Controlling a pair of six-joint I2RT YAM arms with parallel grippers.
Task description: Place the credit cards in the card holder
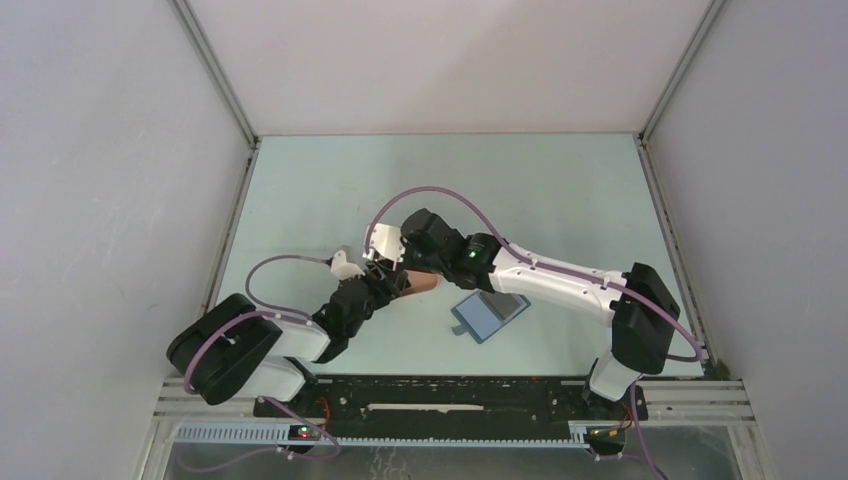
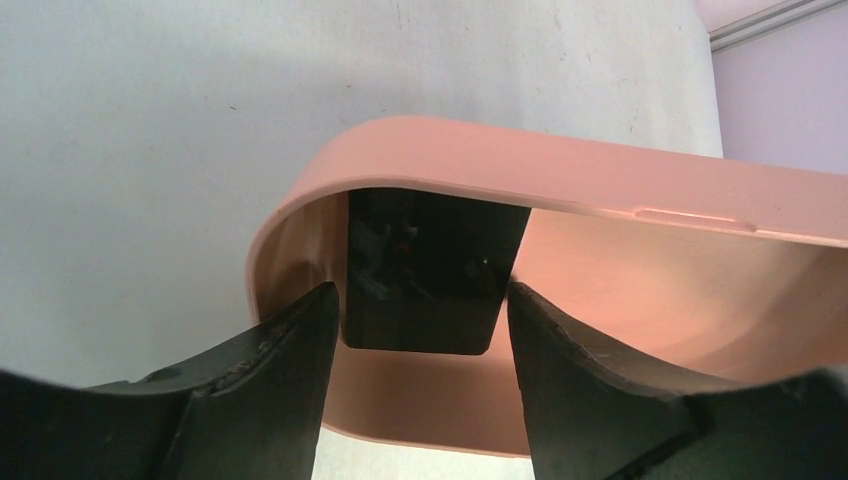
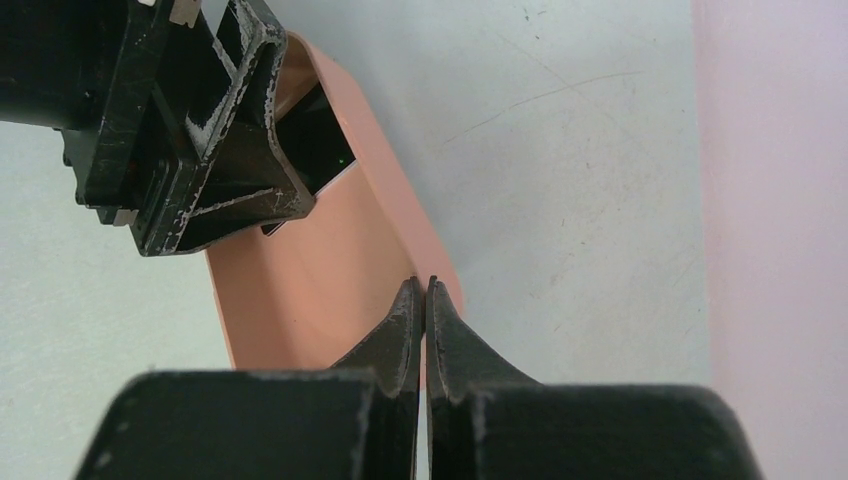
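A pink-orange open box (image 1: 420,284) sits on the table beneath both grippers, which hide much of it in the top view. In the left wrist view a dark card (image 2: 430,265) stands inside the box at one end. My left gripper is open at that end, its fingertips on either side of the card's lower part. In the right wrist view my right gripper is shut at the box's long rim, the left gripper's body reaching over the card's end.
A blue-grey object (image 1: 480,318), probably the card holder, lies on the table to the right front, below the right arm. The back of the table (image 1: 440,170) is clear.
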